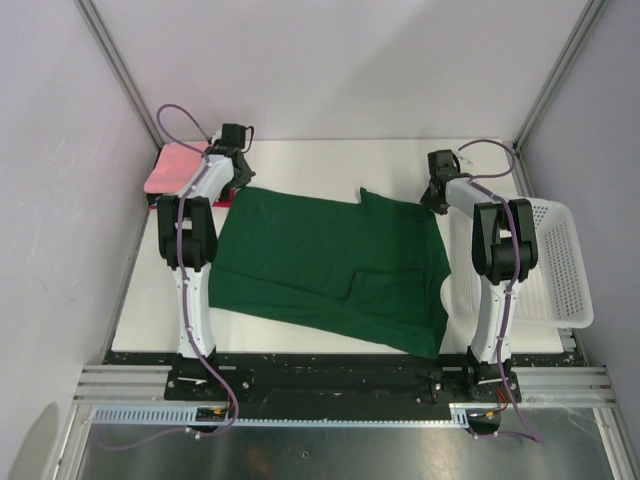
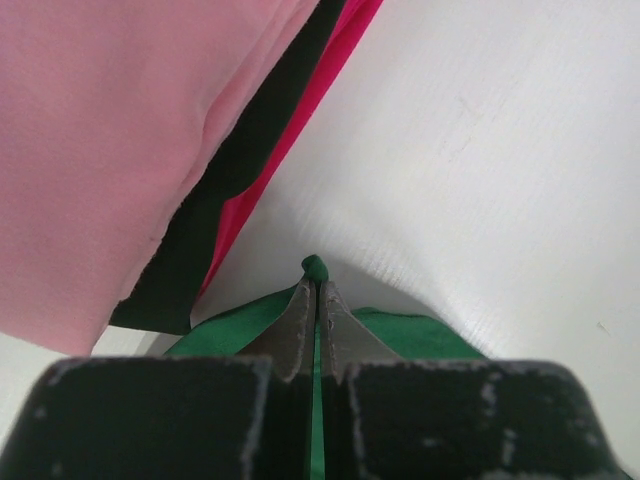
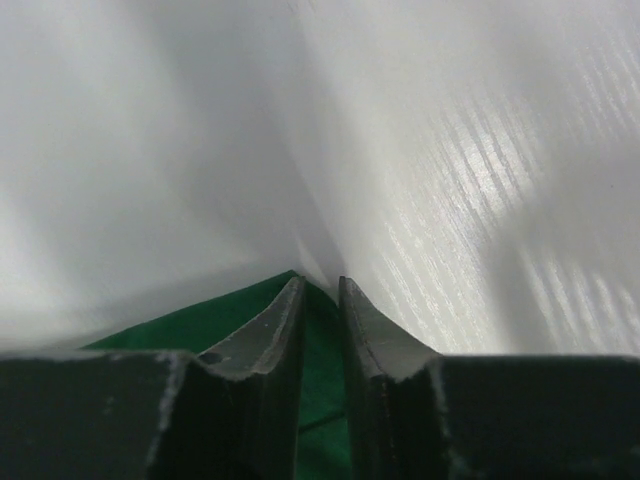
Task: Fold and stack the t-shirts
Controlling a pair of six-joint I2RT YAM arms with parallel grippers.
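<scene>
A dark green T-shirt (image 1: 300, 235) lies spread over the middle of the table, its lower part folded up in places. At its far left corner my left gripper is shut, and a small tuft of green cloth (image 2: 315, 268) pokes out between the fingertips. My right gripper is down at the shirt's far right corner. Its fingers stand a narrow gap apart, with the green corner (image 3: 322, 325) lying between them.
A stack of folded shirts, pink on top (image 1: 174, 170), sits at the back left, close beside my left gripper. The white basket (image 1: 578, 300) stands at the right, by my right arm. Bare table (image 1: 310, 168) shows behind the shirt.
</scene>
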